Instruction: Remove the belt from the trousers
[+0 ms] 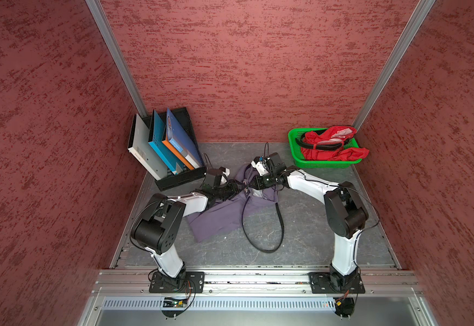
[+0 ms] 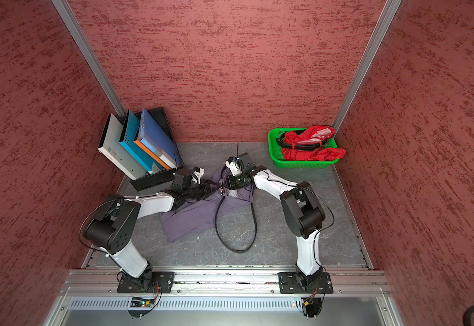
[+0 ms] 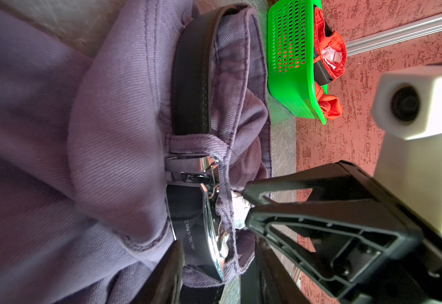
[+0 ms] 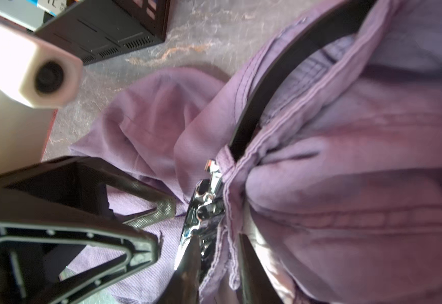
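Note:
Purple trousers (image 1: 215, 221) lie across the table with the black belt (image 3: 192, 76) threaded through the waistband. A long loop of the belt (image 1: 282, 225) hangs out onto the bare table. In the left wrist view the shiny buckle (image 3: 213, 238) rests against the waistband beside a belt loop (image 3: 196, 143). Around the buckle and waistband edge, my left gripper stands open. My right gripper is part open, its fingers (image 4: 186, 271) on either side of the waistband and buckle. Contact at the fingertips is hard to tell.
Several folders stand in a black holder (image 1: 181, 179) at the back left. At the back right is a green basket (image 1: 298, 157) holding red cloth (image 1: 332, 154) and a black strap. Free table (image 1: 318, 233) lies at the front right.

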